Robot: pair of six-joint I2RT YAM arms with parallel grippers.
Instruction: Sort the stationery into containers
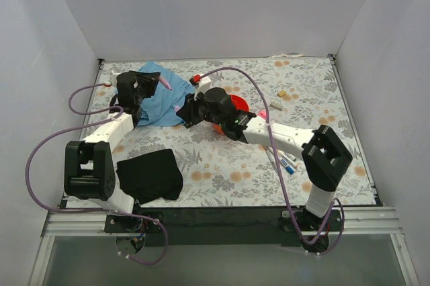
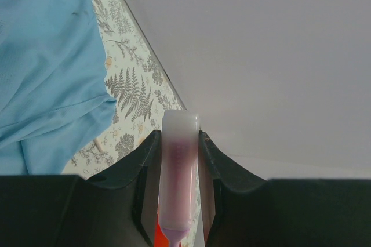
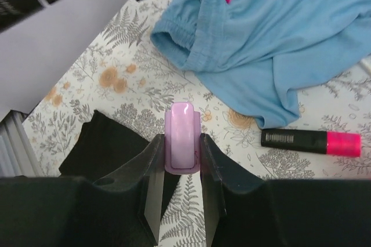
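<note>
A pink-tipped translucent pen (image 2: 179, 171) is held in my shut left gripper (image 1: 155, 78), above the blue cloth (image 1: 158, 108) at the back left. My right gripper (image 1: 182, 110) has a pale pink item (image 3: 182, 137) between its fingertips; whether they grip it is unclear. A black marker with a pink cap (image 3: 310, 141) lies on the table beside the cloth in the right wrist view. The red divided container (image 1: 238, 105) is mostly hidden behind my right arm.
A black cloth (image 1: 149, 175) lies at the front left. Pens (image 1: 287, 165), a small yellow block (image 1: 281, 93) and other small items lie on the right, where the back of the table is fairly clear.
</note>
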